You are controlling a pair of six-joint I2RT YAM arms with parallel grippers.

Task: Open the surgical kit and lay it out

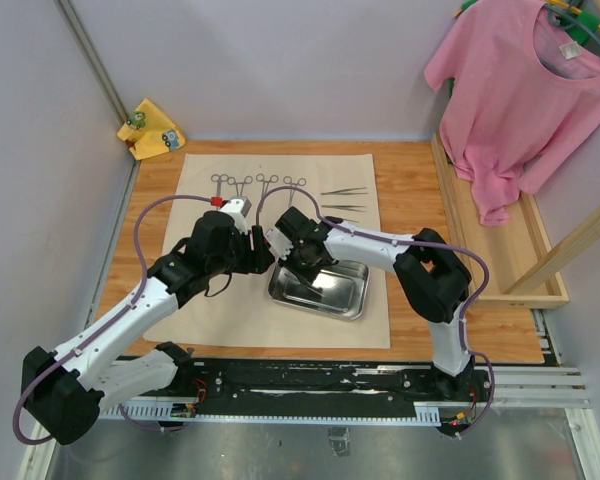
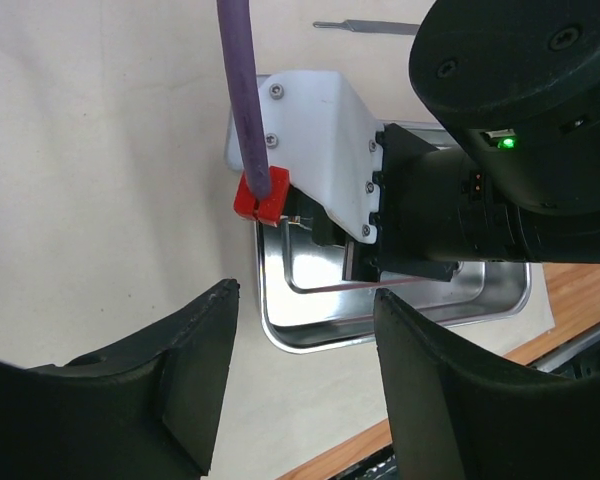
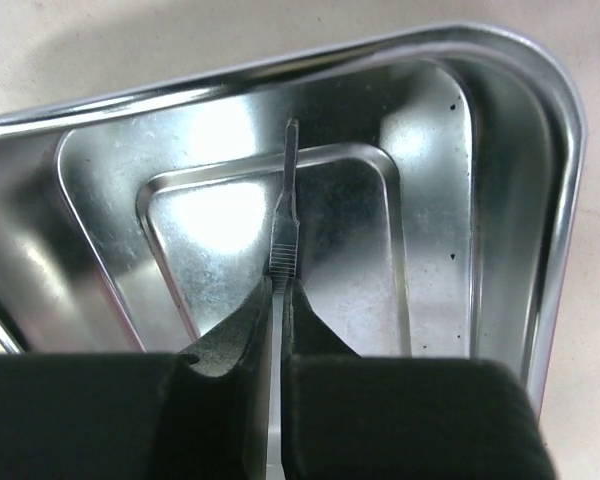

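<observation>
A steel tray (image 1: 348,295) lies on the beige cloth (image 1: 210,320), holding a thin metal instrument with a ridged grip (image 3: 285,240). My right gripper is down inside the tray, shut at that instrument, which runs beneath its fingertips; I see nothing clearly held. My left gripper stands open beside the tray's left end, above the cloth, empty. Scissor-like instruments (image 1: 265,181) form a row along the cloth's back, with slim straight instruments (image 1: 342,191) to their right.
A wooden rack (image 1: 525,290) with a pink shirt (image 1: 510,110) stands at the right. A yellow cloth (image 1: 155,135) is at the back left. The cloth's front left is clear. The right arm hangs over the tray close to my left gripper.
</observation>
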